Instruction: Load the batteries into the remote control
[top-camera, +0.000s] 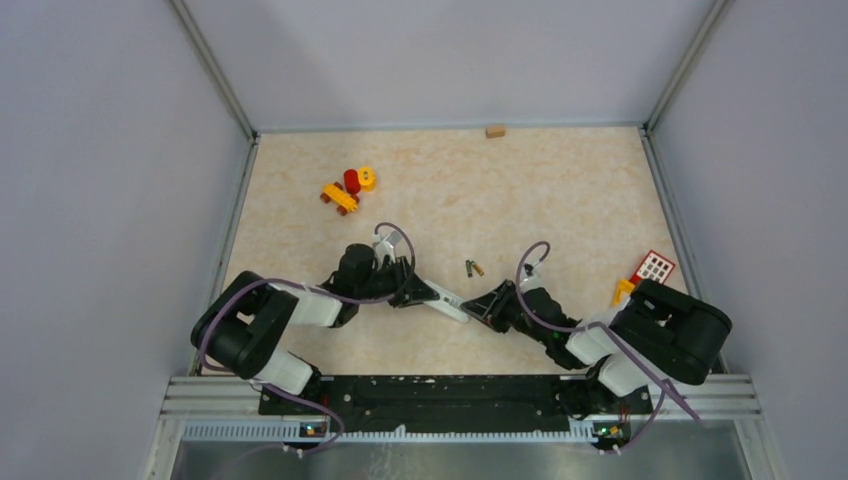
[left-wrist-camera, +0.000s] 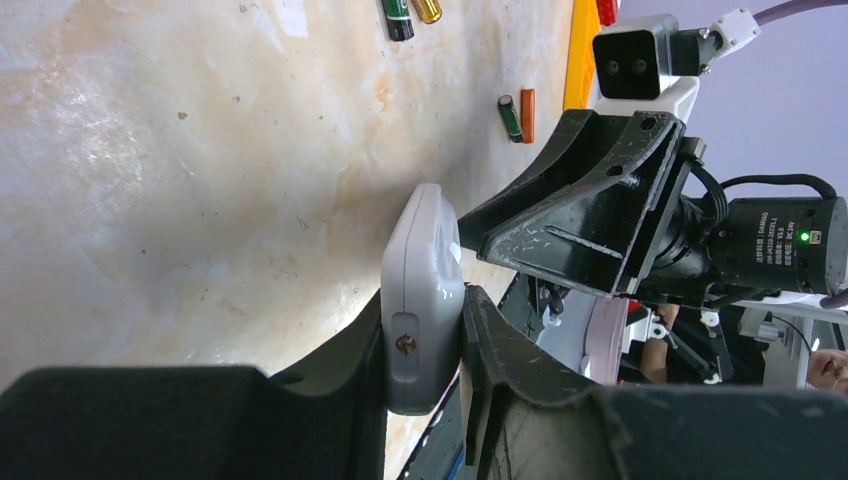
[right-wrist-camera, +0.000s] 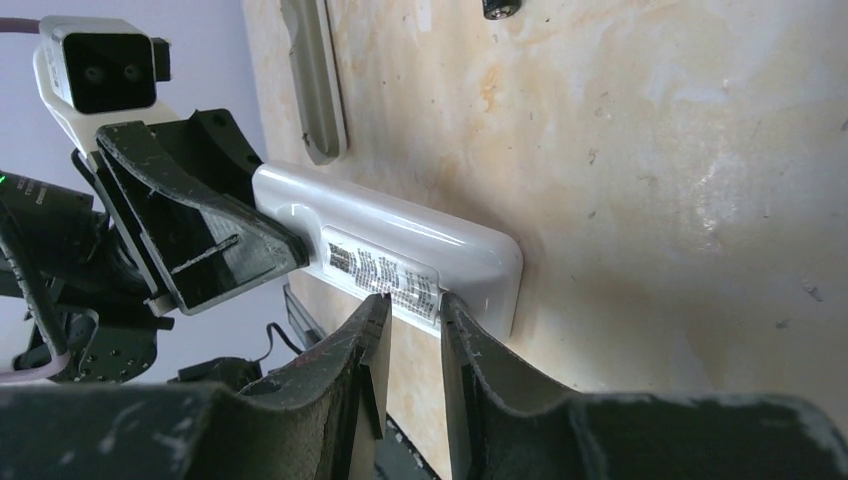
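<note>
The white remote (top-camera: 445, 305) lies between my two grippers, its battery compartment visible in the right wrist view (right-wrist-camera: 385, 275). My left gripper is shut on one end of it. My right gripper is at the other end, its fingertips slightly apart at the compartment's edge; whether they hold anything is unclear. A grey cover (right-wrist-camera: 315, 90) lies apart on the table. Loose batteries (top-camera: 473, 268) lie behind the remote, green (left-wrist-camera: 397, 20) and gold (left-wrist-camera: 427, 8) in the left wrist view.
Yellow and red toys (top-camera: 340, 198) sit at the back left, a red-and-white block (top-camera: 654, 268) with a yellow piece at the right, and a small brown block (top-camera: 495, 131) at the back edge. The table's back middle is clear.
</note>
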